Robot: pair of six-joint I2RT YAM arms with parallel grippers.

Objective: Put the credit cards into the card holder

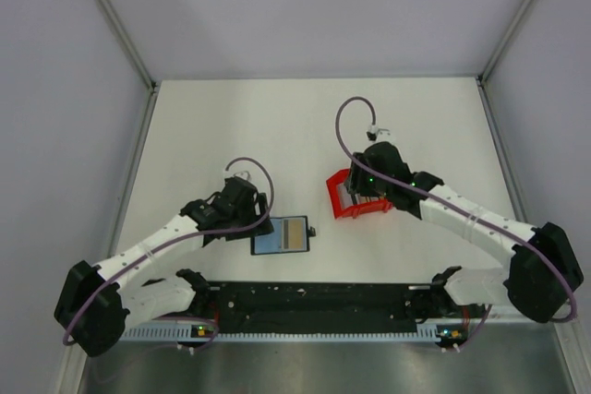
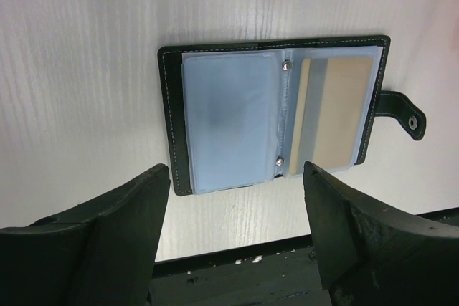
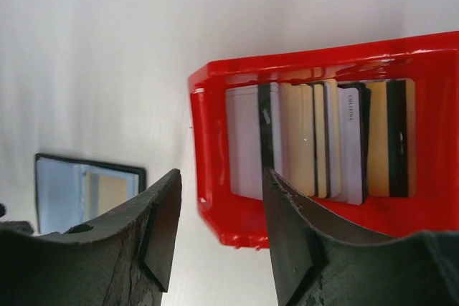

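Note:
The card holder (image 2: 229,120), a dark green wallet with clear sleeves, lies open on the table; a tan card (image 2: 337,112) shows in its right half. My left gripper stands open just above it, nothing between its fingers. A red tray (image 3: 423,218) holds a row of white, cream, grey and black cards (image 3: 319,137). My right gripper hangs over the tray's left part, fingers apart, with nothing seen between them.
The white table (image 1: 212,117) is clear at the back and between tray and holder. Its dark front edge runs below the holder.

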